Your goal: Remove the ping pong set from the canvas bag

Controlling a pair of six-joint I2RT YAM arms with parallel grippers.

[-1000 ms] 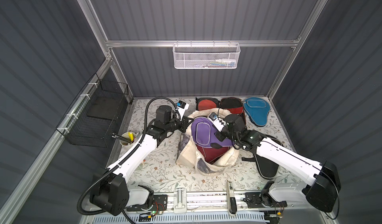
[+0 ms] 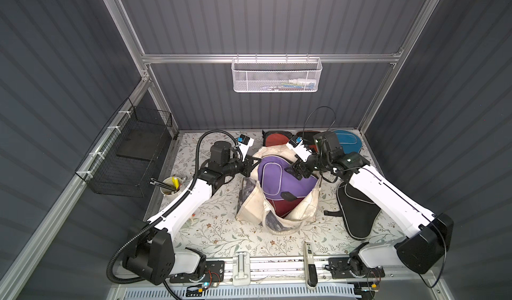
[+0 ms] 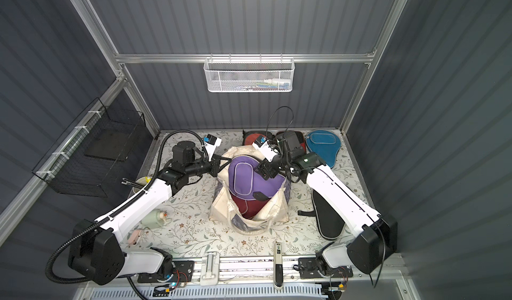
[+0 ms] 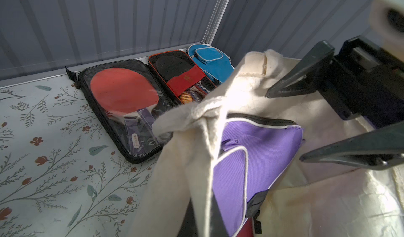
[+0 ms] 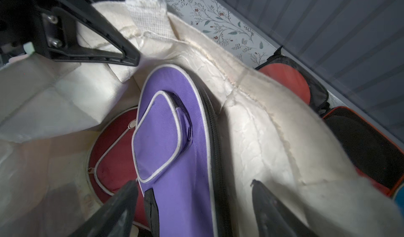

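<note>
An open canvas bag [image 2: 307, 212] stands mid-table with a purple paddle case [image 3: 243, 178] tilted inside it, a pale-piped pocket on its face. Deeper in the bag lies a dark red case [image 5: 117, 161], partly covered by the purple one. At the bag's left rim, my left gripper [image 3: 230, 161] is shut on the canvas, the cloth edge running between its fingers in the left wrist view. My right gripper is open over the bag, its fingers [image 5: 120, 209] spread on either side of the purple case. No grip on the case shows.
Along the back wall lie a clear-fronted case with a red paddle [image 4: 124, 91], a black-and-red case [image 4: 181, 70] and a blue case [image 3: 322, 146]. A black case [image 2: 358, 214] lies on the right. A cup of utensils [image 2: 171, 185] stands at left; a few small things lie at the table's front left.
My right gripper has shifted toward the back of the bag, and its arm has swung back with it. The left arm stays at the bag's rim.
</note>
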